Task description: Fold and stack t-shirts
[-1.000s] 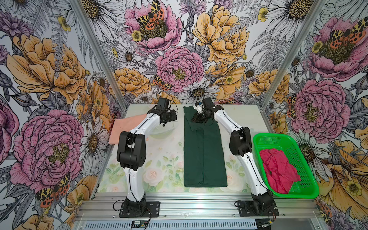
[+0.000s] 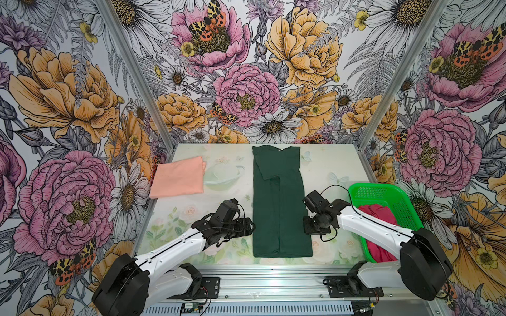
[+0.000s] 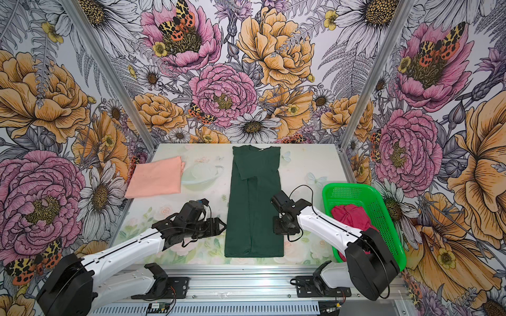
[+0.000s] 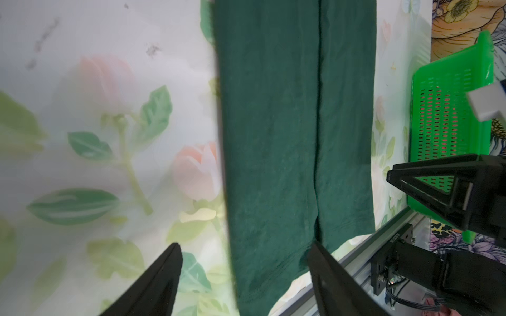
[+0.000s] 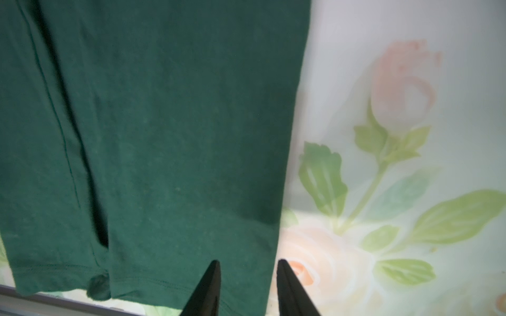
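Observation:
A dark green T-shirt (image 2: pixel 276 200) lies folded lengthwise into a long strip at the table's centre, a sleeve folded over near the top. My left gripper is open above the table at the strip's left side, near its bottom end. My right gripper hangs part open over the strip's lower right edge, its fingertips apart with nothing seen held. A folded peach T-shirt (image 3: pixel 152 178) lies flat at the back left.
A green basket (image 3: pixel 379 202) with crumpled pink fabric (image 3: pixel 348 216) stands at the table's right edge. The floral table (image 2: pixel 342 163) is bare between the pieces; its metal front rail runs below.
Both arms have swung from the back of the table toward the front, bringing the grippers down to either side of the green strip's lower part. The shirts look unchanged.

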